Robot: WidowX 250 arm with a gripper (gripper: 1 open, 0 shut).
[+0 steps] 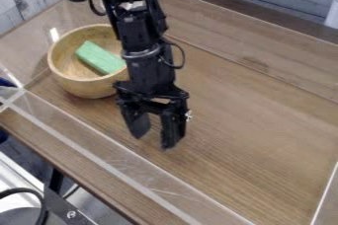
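Observation:
My black gripper (pixel 154 122) hangs low over the wooden table in the middle of the view, open, with the arm rising behind it to the top. A small light piece shows at its right side; I cannot tell whether it is part of the gripper. Left of the arm, a tan round bowl (pixel 63 74) holds a green block (pixel 101 56).
The wooden table (pixel 258 140) is clear to the right and front. A clear strip runs along its left front, with black cables at the lower left corner. Pale boards show at the top corners.

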